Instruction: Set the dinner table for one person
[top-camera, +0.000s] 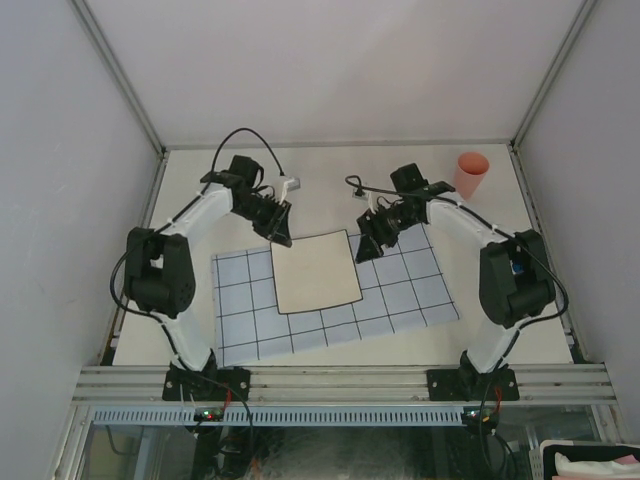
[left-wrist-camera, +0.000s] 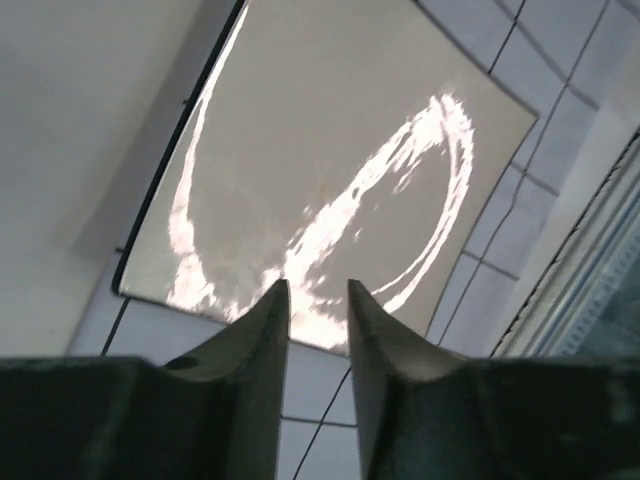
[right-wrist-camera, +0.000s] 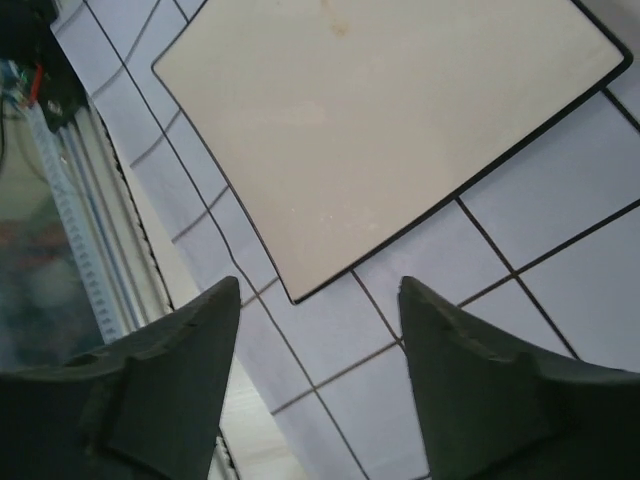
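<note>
A cream square plate with a dark rim lies flat on the pale blue placemat, which is marked with a dark grid. My left gripper is over the plate's back left corner; in the left wrist view its fingers are parted, with plate and mat visible between them. At the plate's right side, over the mat, hovers my right gripper. Its fingers stand well apart with the plate's corner, mat and a bit of table in the gap. Neither gripper holds anything.
A pink cup stands at the back right, clear of both arms. Bare white table lies behind the mat. Walls close in the left, right and back, and a metal rail runs along the front.
</note>
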